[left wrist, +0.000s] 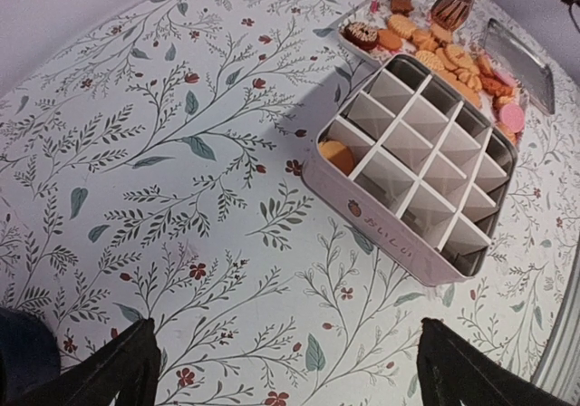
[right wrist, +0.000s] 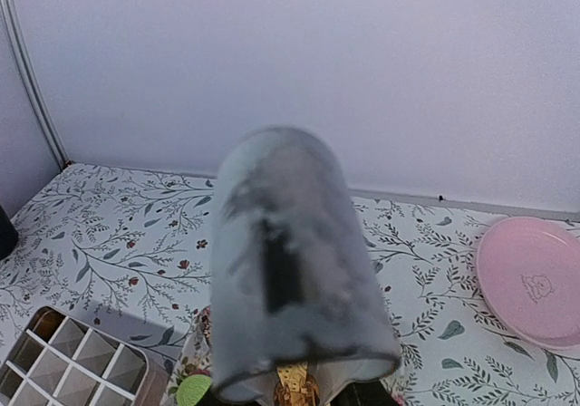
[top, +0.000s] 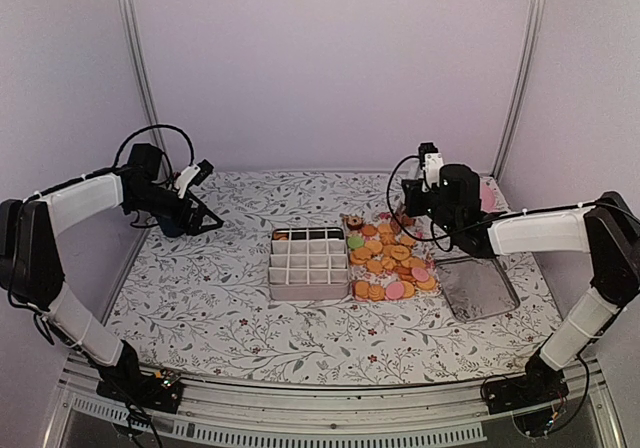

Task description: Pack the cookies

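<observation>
The pale box (left wrist: 362,208) has a grid of compartments; an orange-brown cookie (left wrist: 337,157) lies in its corner one. Cookies (top: 375,258) of several kinds crowd the patterned tray right of the box, among them a green one (right wrist: 193,390) and a pink one (left wrist: 512,116). Above the far part of this tray is my right gripper (top: 411,196), open. A grey metallic tool (right wrist: 288,243) projects from it and fills the middle of the right wrist view; its hold there is hidden. Far to the left, my left gripper stands wide open and empty over the table.
A grey metal tray (top: 480,288) lies empty at the right, nearer the front. Beyond it sits a pink plate (right wrist: 535,279). Under the left arm stands a dark container (left wrist: 23,356). Bare flowered table (top: 225,268) stretches left of the box.
</observation>
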